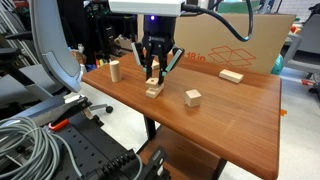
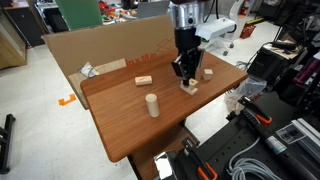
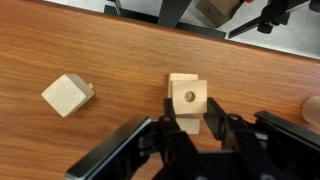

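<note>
A small pale wooden block [image 3: 189, 97] with a round mark or hole in its face is held between my fingertips. My gripper [image 1: 153, 80] is shut on it, low over the table. Right beneath lies a flat oblong wooden block [image 1: 154, 92], whose ends show past the held piece in the wrist view. Whether the two touch, I cannot tell. To one side rests a wooden cube [image 1: 193, 98], apart from both.
An upright wooden cylinder [image 2: 152, 105] and a flat block [image 1: 231, 76] stand elsewhere on the brown table [image 1: 235, 115]. A cardboard panel [image 2: 120, 50] runs behind the table. Clear tabletop surrounds the cube.
</note>
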